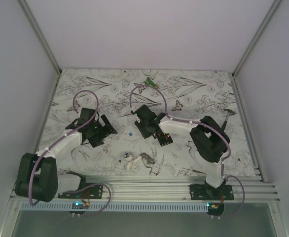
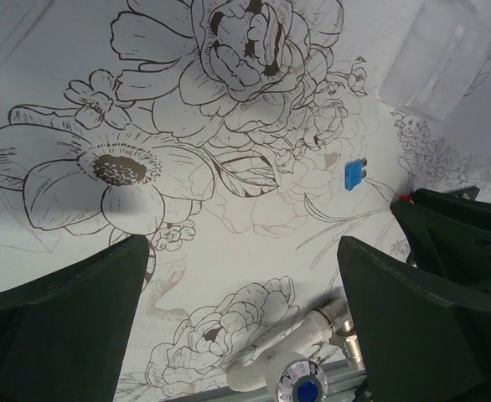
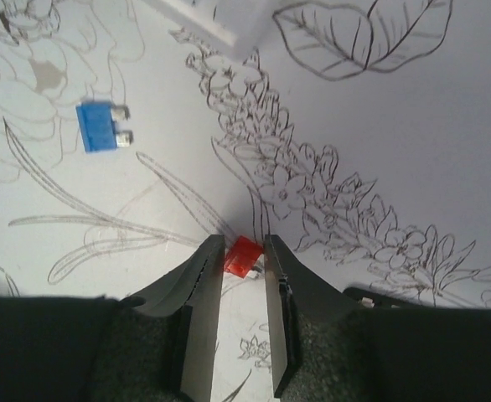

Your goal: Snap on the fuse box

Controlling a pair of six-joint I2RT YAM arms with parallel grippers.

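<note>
In the right wrist view a small red fuse (image 3: 244, 255) with metal prongs lies between the fingertips of my right gripper, which is part open around it; whether it is gripped I cannot tell. A blue fuse (image 3: 96, 127) lies up and to the left on the patterned surface; the top view shows it (image 1: 130, 134) left of my right gripper (image 1: 144, 129). My left gripper stands open over bare surface, apart from both fuses.
A translucent container (image 2: 434, 54) lies behind the fuses. A black board (image 1: 165, 140) is partly under the right arm. Pipe fittings (image 2: 304, 352) lie toward the front, a green object (image 1: 151, 83) at the back, a hammer (image 1: 227, 118) at the right.
</note>
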